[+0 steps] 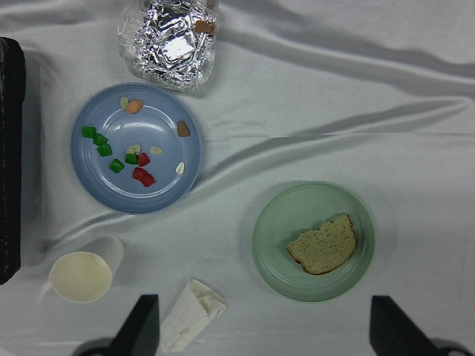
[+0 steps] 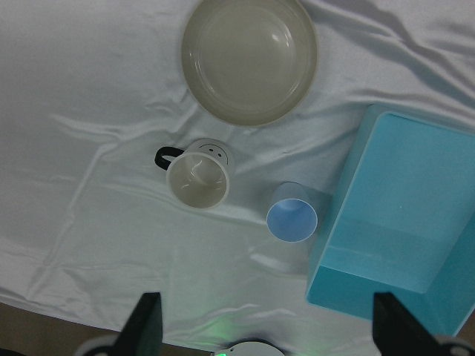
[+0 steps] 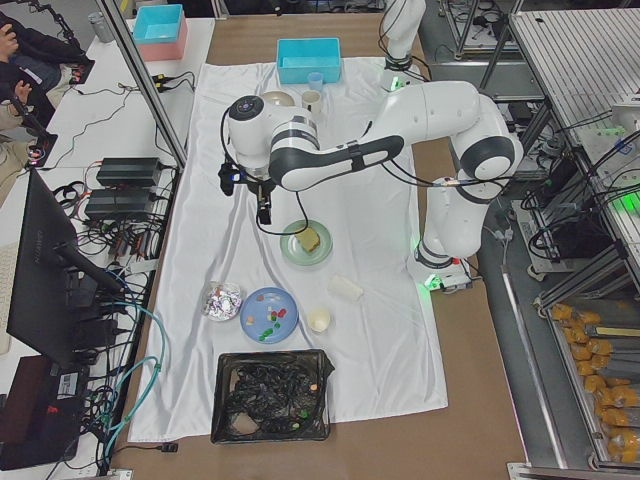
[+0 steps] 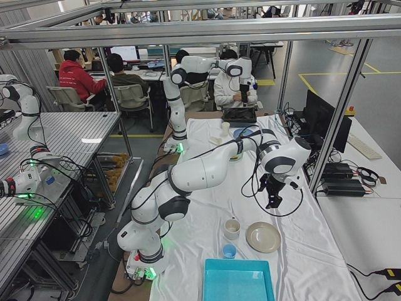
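Observation:
Below my left gripper, open and empty, are a blue plate (image 1: 136, 189) with small green, red and brown pieces, a green plate (image 1: 284, 277) with a bread slice (image 1: 323, 248), a foil-covered item (image 1: 171, 48), a cream cup (image 1: 82, 277) and a folded white napkin (image 1: 191, 315). My right gripper, also open and empty, hangs over a grey plate (image 2: 249, 63), a white mug (image 2: 197, 182) with a black handle, a blue cup (image 2: 291, 219) and a teal bin (image 2: 401, 204).
A black tray with dark plastic lining (image 3: 270, 420) stands at one end of the white cloth (image 3: 190, 380). Monitor and cables line the neighbouring desk. Both arms reach high over the cloth, with open space around the plates.

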